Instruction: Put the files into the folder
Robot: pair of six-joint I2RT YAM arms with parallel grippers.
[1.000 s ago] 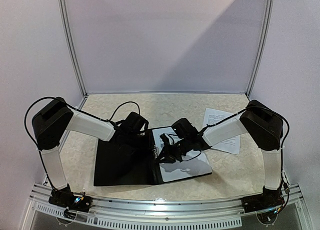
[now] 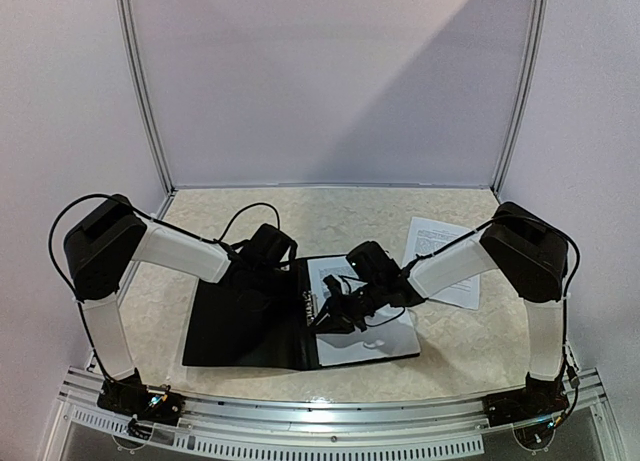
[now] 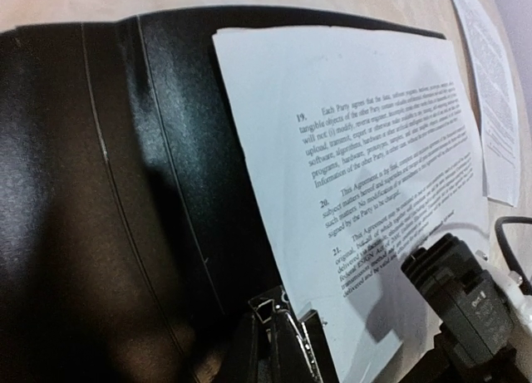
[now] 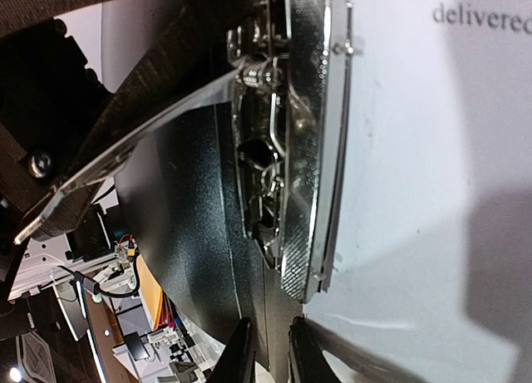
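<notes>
The black folder (image 2: 240,341) lies open, with white printed sheets (image 3: 366,150) on its right half. A silver metal clip (image 4: 312,150) stands along the spine at the sheets' left edge. My left gripper is shut beside the clip, close to its metal lever (image 4: 150,134); whether the thin lever is between its fingers I cannot tell. Low over the spine at the clip's near end is my right gripper, its fingers apart with only the spine visible in the gap.
Another printed sheet (image 2: 450,286) lies on the table behind the right arm, partly covered by it. Both arms reach over the folder and stand close together. The table is bare behind the folder.
The folder has shifted slightly left and turned a little, its near right corner coming nearer. The right gripper has moved only slightly. My left arm looks still.
</notes>
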